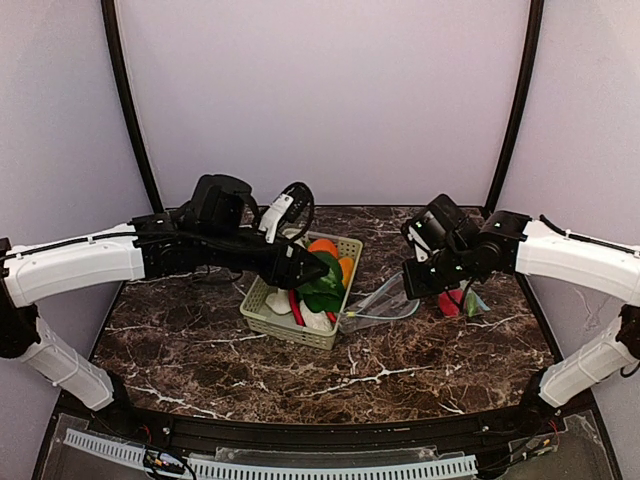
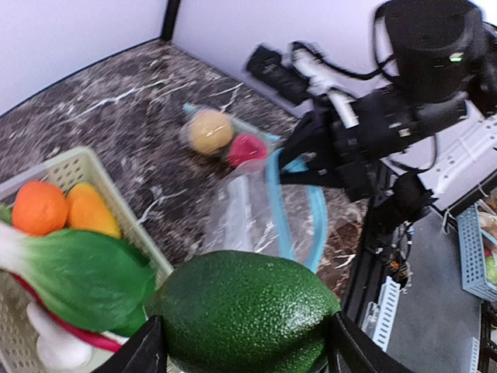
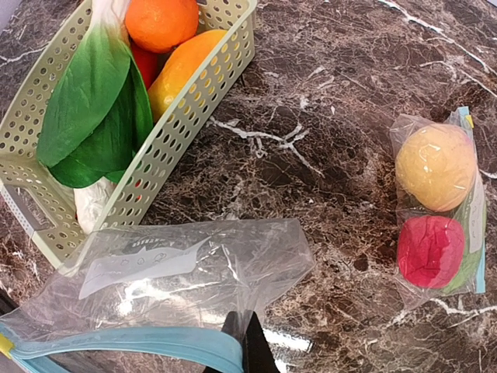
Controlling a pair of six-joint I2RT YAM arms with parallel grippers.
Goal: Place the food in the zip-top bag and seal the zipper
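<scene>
A dark green avocado fills the space between the fingers of my left gripper, which is shut on it above the basket. The clear zip top bag lies to the right of the basket, its blue zipper edge spread from the film. My right gripper is shut on that edge, and the bag's mouth looks open in the left wrist view. Food in the basket includes a leafy green vegetable, an orange and a yellow-orange mango-like fruit.
The perforated basket stands beside the bag. Another clear bag, holding a round tan item and a pink-red one, lies farther right. Bare marble table stretches along the front.
</scene>
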